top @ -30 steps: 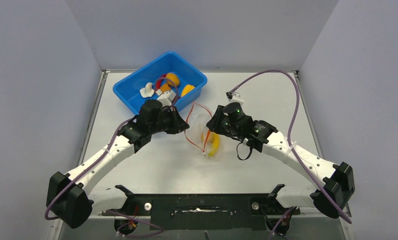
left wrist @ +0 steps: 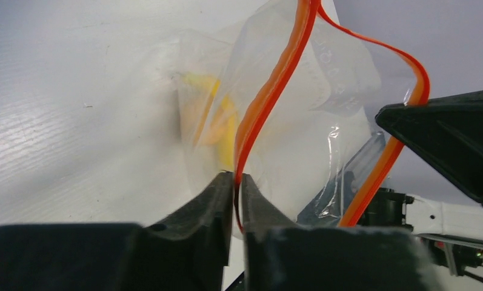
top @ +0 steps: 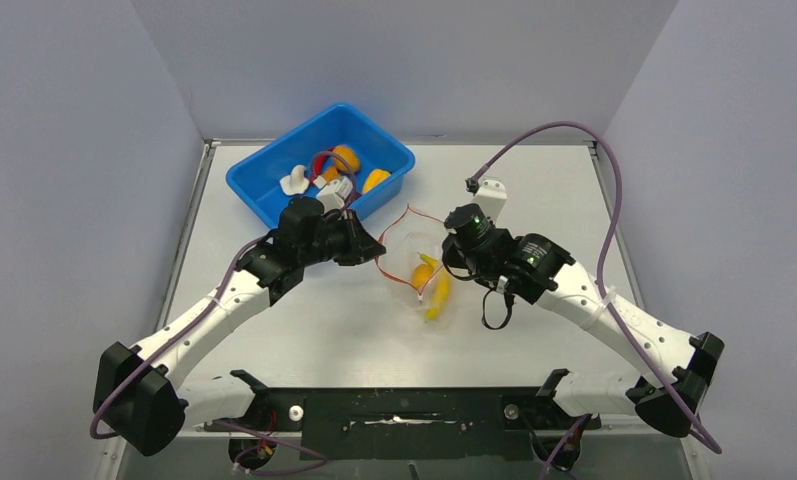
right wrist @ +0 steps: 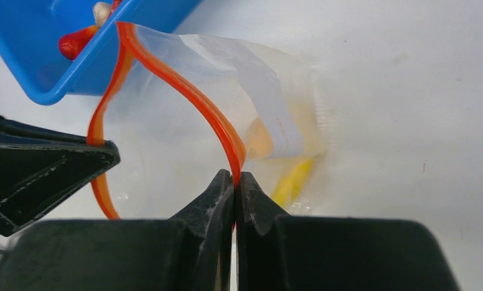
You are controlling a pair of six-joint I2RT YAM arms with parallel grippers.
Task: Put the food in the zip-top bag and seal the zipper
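Observation:
The clear zip top bag [top: 411, 240] stands open on the table, red-orange zipper edges spread apart, with a yellow banana [top: 439, 292] and a rounder orange-yellow item [top: 422, 275] inside. My left gripper is shut with the bag's red edge at its fingertips, on the left side of the opening. My right gripper is shut on the opposite edge of the bag. Both wrist views show the food blurred through the plastic.
A blue bin [top: 274, 163] with several more toy food items stands at the back left, close behind my left arm. The white table [top: 534, 350] is clear at the right and front. Grey walls border the workspace.
My right gripper has moved right and up, pulling the bag's opening wider. The left gripper has shifted slightly right.

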